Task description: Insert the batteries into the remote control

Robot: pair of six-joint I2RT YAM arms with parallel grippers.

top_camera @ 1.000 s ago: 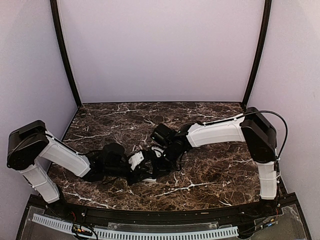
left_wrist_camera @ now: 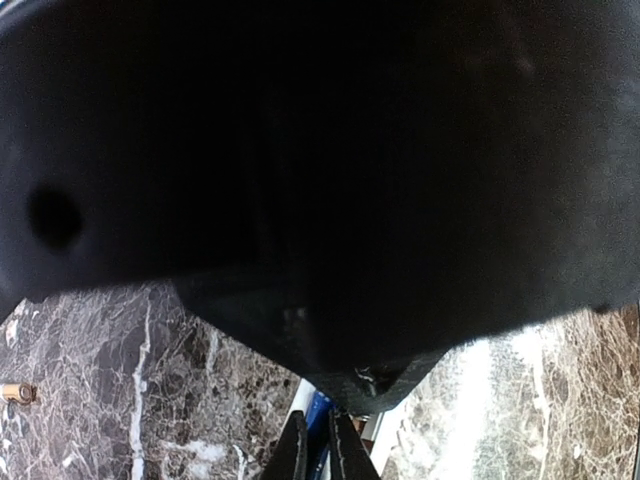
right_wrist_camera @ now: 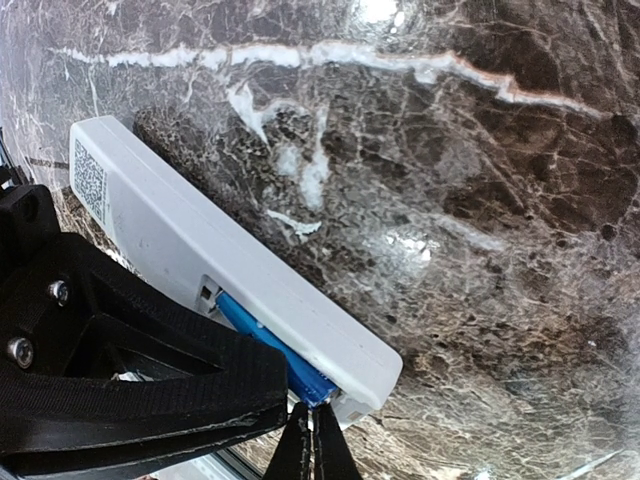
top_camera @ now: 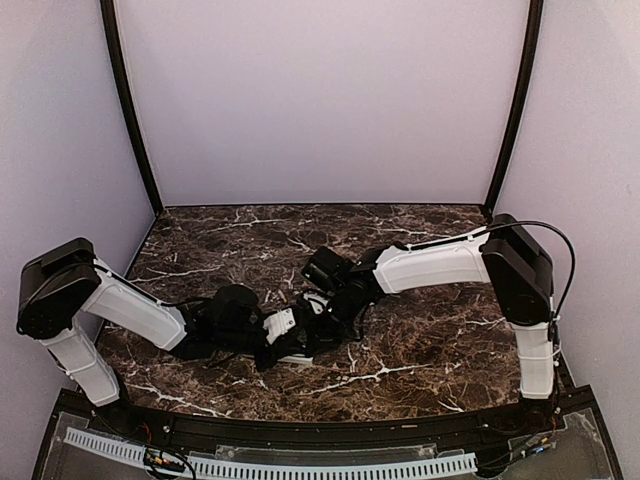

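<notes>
A white remote control (right_wrist_camera: pixel 170 210) lies diagonally on the marble table, a blue battery (right_wrist_camera: pixel 270 345) in its open compartment. My right gripper is shut at the battery's lower end, its fingertips close together. In the left wrist view the blue battery (left_wrist_camera: pixel 318 410) runs down under my left gripper, whose narrow fingertips are over it; whether they hold it is hard to tell. Both grippers crowd over the remote in the top view, largely hiding it (top_camera: pixel 298 358).
A loose battery (left_wrist_camera: pixel 18 392) lies on the table at the left edge of the left wrist view. The back and front of the marble table (top_camera: pixel 420 380) are clear, with walls at back and sides.
The left gripper has shifted very slightly in the top view. The right arm looks unmoved.
</notes>
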